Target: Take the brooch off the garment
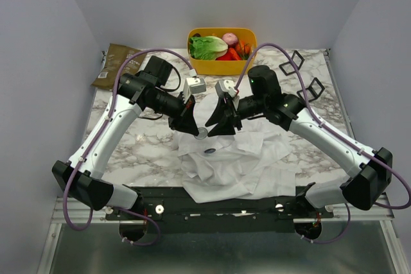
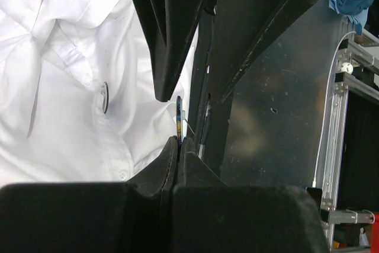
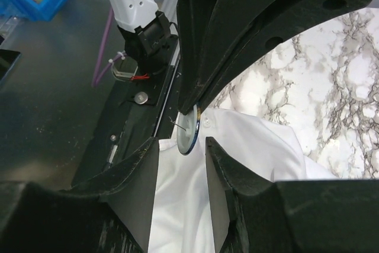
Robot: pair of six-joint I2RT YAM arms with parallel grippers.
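Observation:
A thin round brooch [image 3: 187, 132] is pinched at its edge by my left gripper, which is shut on it. The brooch appears edge-on in the left wrist view and hangs clear above the cloth; its thin pin sticks out from the back. Facing it, my right gripper stands open with nothing gripped, its fingertips a small distance from the disc. Beneath both grippers lies the white garment [image 1: 257, 178], crumpled on the table. On its cloth sits another dark, round or oval piece [image 1: 210, 151], visible edge-on in the left wrist view too.
A yellow basket [image 1: 221, 67] of vegetables stands at the back. Brown packaging [image 1: 115, 67] lies at the back left, and black frames [image 1: 313, 89] at the right. Both grippers are very close together over the garment. Marble tabletop [image 1: 119, 158] is clear at the left.

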